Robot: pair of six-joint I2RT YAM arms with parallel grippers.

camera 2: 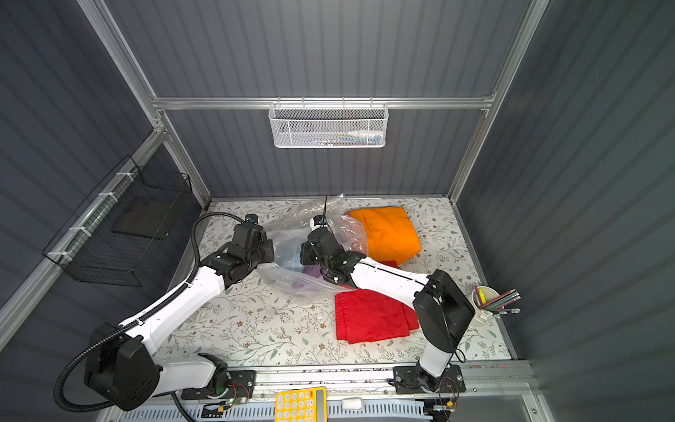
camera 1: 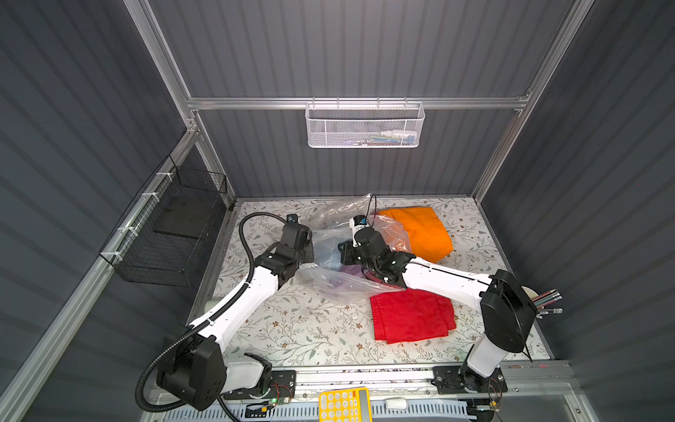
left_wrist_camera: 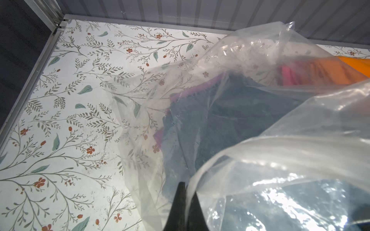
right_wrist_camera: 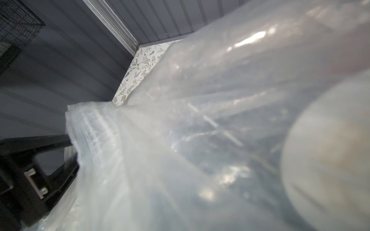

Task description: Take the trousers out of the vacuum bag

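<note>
The clear vacuum bag (camera 1: 336, 285) lies spread on the table between both arms. Through its film shows dark blue folded cloth (left_wrist_camera: 246, 111), apparently the trousers, with purple cloth (left_wrist_camera: 196, 88) along its edge. My left gripper is shut on the bag's edge, which runs up between its fingertips. Over the bag's right part, my right gripper (camera 1: 343, 253) is shut; its fingertips are hard to make out. Film fills most of the right wrist view, hiding that gripper's own fingers. At that view's left, black left-gripper fingers (right_wrist_camera: 57, 144) meet gathered plastic.
Orange cloth (camera 1: 422, 235) lies at the back right and red cloth (camera 1: 413, 316) at the front right. A pen cup (camera 2: 485, 299) stands near the right edge. White basket (camera 1: 364, 130) hangs on the back wall. The table's front left is clear.
</note>
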